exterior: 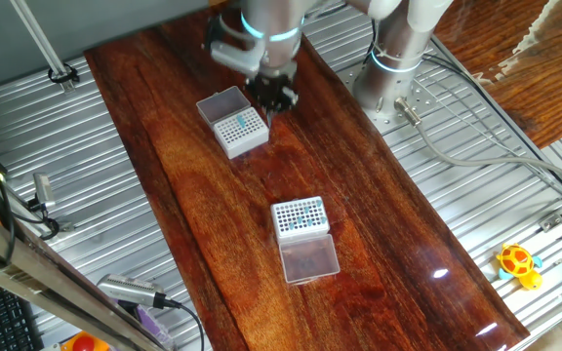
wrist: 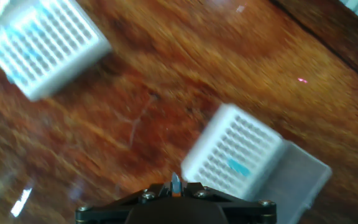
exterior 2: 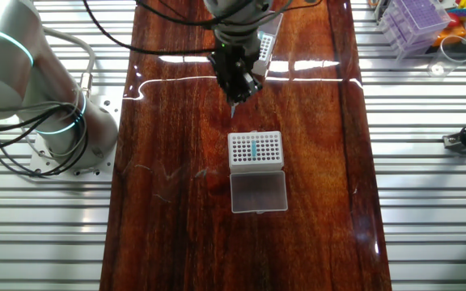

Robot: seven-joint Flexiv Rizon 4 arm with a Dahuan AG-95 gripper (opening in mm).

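A white tip box (exterior: 241, 130) with its clear lid open stands near the arm; a short row of teal tips (exterior 2: 254, 149) shows in its hole grid. The second white box (exterior: 301, 216), also open, holds teal tips scattered among its holes; in exterior view 2 the arm partly covers this box (exterior 2: 266, 47). My gripper is shut on a thin, pale pointed tip, which pokes out below the fingers in exterior view 2. It hovers beside the first box, off its edge. The wrist view is blurred, with the first box (wrist: 234, 152) just ahead of the fingers.
The wooden board (exterior: 179, 195) is bare around and between the boxes. Clear lids (exterior: 310, 259) lie folded outward. A toy turtle (exterior: 517, 263) and a camera (exterior: 130, 290) sit off the board.
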